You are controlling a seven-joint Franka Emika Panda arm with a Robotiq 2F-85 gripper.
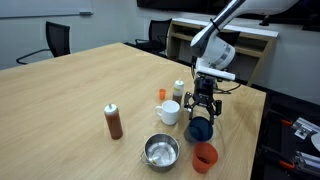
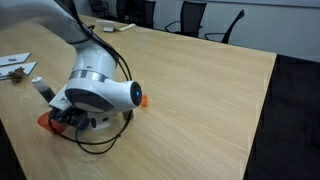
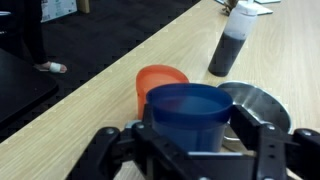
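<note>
A dark blue cup (image 1: 199,130) is near the table's front right, in exterior view 1. Just above it is my gripper (image 1: 203,109), its fingers close to the rim. In the wrist view the blue cup (image 3: 188,104) fills the space between the dark fingers. Whether they press on the cup or stand clear of it cannot be made out. Its base is hidden from the wrist camera, so contact with the table does not show there. From the side, in exterior view 2, the arm (image 2: 103,92) covers most of the cup.
An orange-red cup (image 1: 204,156) stands close in front of the blue one, and a metal bowl (image 1: 161,150) to its left. Behind are a white mug (image 1: 168,112) and a bottle (image 1: 179,91). Another bottle (image 1: 113,122) stands farther left. The table's left side is open.
</note>
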